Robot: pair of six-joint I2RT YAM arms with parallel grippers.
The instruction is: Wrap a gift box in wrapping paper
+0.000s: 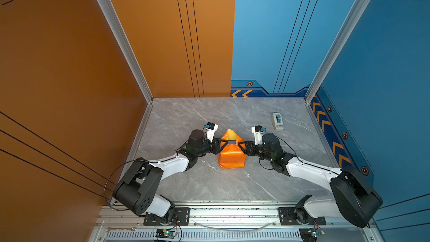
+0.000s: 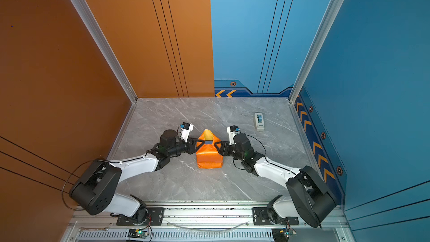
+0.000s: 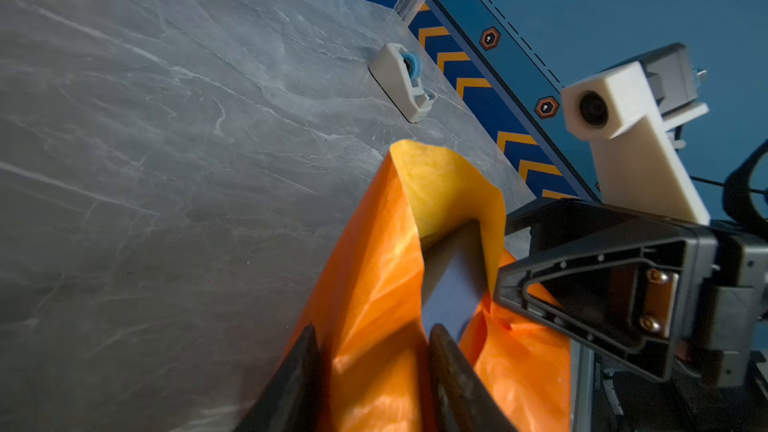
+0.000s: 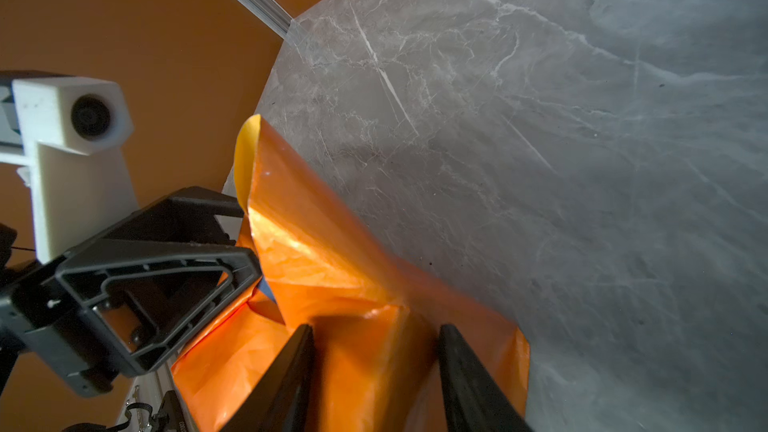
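Orange wrapping paper with a yellow inner side stands around the gift box, whose dark grey-blue top shows through the gap between the folds. The far flap of the paper rises upright. On the left side, my left gripper has its fingers apart with a pushed-in paper fold between them. Opposite it, my right gripper straddles the paper's right side, fingers likewise apart. Both sides lean inward over the box. The fingertips' exact contact with the paper is blurred in the wrist views.
A light-coloured tape dispenser with a blue roll stands at the back right. The grey marble-patterned table is bare elsewhere. The two grippers face each other closely across the box.
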